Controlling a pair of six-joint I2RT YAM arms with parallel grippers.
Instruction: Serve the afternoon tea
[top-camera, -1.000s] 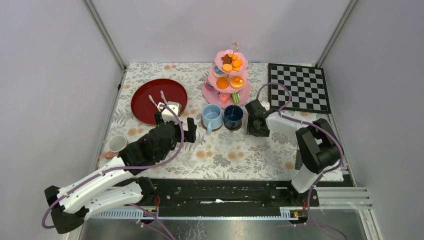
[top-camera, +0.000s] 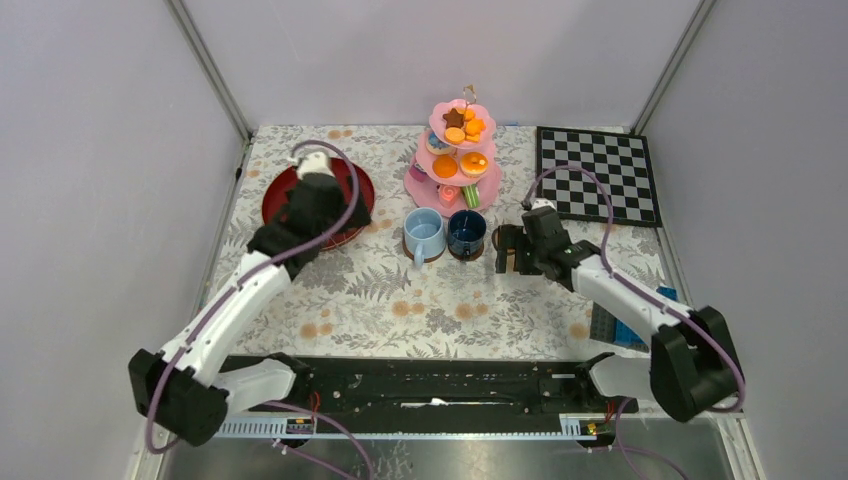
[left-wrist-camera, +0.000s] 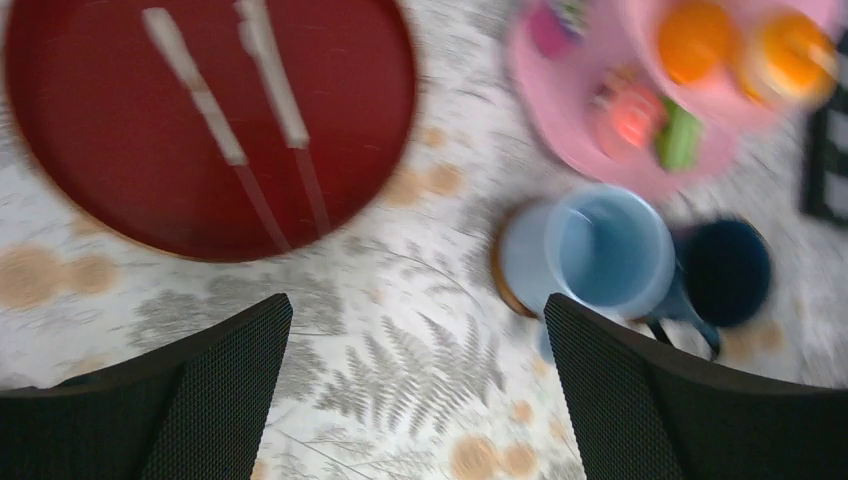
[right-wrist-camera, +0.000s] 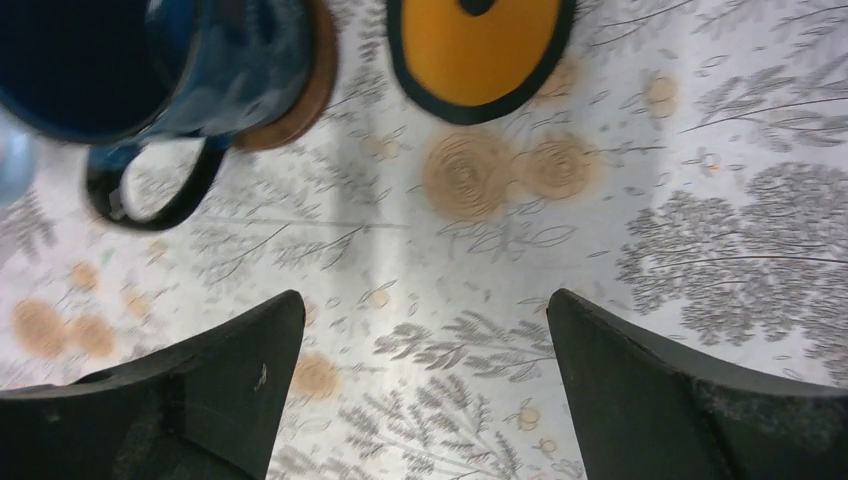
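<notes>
Over the red plate (top-camera: 352, 229) my left gripper stands open, with nothing between its fingers. In the left wrist view two pale-handled utensils (left-wrist-camera: 278, 85) lie side by side on the plate. A light blue mug (top-camera: 424, 226) and a dark blue mug (top-camera: 466, 228) stand upright on brown coasters in the table's middle. Just right of the dark mug, low over the table, is my open right gripper, empty. Ahead of its fingers shows a round yellow-orange piece with a dark rim (right-wrist-camera: 480, 55), partly out of frame. A three-tier pink stand (top-camera: 421, 191) carries several sweets.
A black and white checkerboard (top-camera: 597, 172) lies at the back right. Something blue (top-camera: 630, 332) sits at the right front edge, partly behind the right arm. The left arm covers the front-left area. Bare patterned tablecloth (top-camera: 430, 320) stretches in front of the mugs.
My left gripper has moved toward the back and left, over the red plate; its arm now hides the white cup at front left. My right gripper has shifted slightly right, its arm swinging toward the front right.
</notes>
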